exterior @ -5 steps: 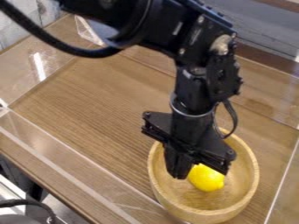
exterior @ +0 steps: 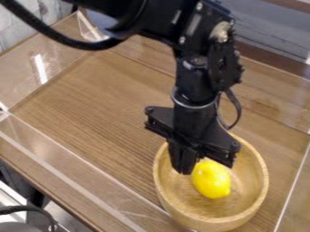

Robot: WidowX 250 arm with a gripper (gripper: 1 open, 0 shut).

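A round light wooden bowl [exterior: 182,199] sits at the lower right of the table, holding a yellow lemon-like object [exterior: 212,181]. My black gripper [exterior: 182,163] hangs over the back left part of the bowl, its fingertips just left of and above the yellow object. The fingers point down and are dark against each other, so how far apart they stand is hard to see.
The wooden tray-like table [exterior: 85,109] is bare to the left and behind, with raised clear edges along its sides. A dark cable lies at the lower left corner.
My gripper has risen slightly and shifted a little left, uncovering more of the yellow object. The bowl and the yellow object stay in place.
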